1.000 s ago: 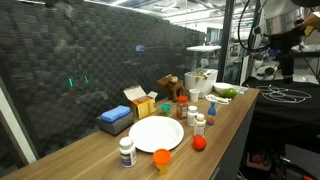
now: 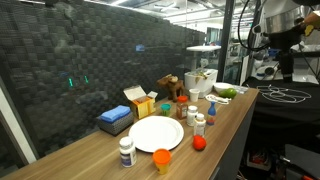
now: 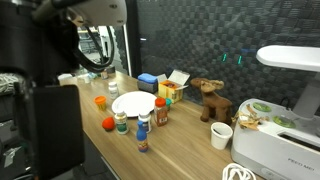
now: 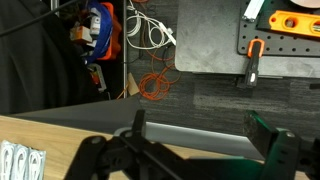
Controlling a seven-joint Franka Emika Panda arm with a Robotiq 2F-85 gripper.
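My gripper stands open over the gap beside the counter, nothing between its fingers. The arm (image 2: 288, 28) hangs at the right in exterior view 1, clear of the counter things. A white plate (image 2: 156, 131) lies mid-counter. Near its front edge are an orange cup (image 2: 161, 160) and a red ball (image 2: 199, 143). Bottles stand about: a white one (image 2: 127, 151), a blue one (image 3: 142, 137), and a red-brown one (image 3: 160, 112). In exterior view 2 the dark arm body hides much of the left side.
Behind the plate sit a blue item (image 2: 112, 114) and an open yellow box (image 2: 140, 101). A brown toy animal (image 3: 210, 101), white mug (image 3: 220, 136) and white indoor planter (image 3: 272, 145) stand farther along. Bare wood (image 2: 85, 160) shows at the near left.
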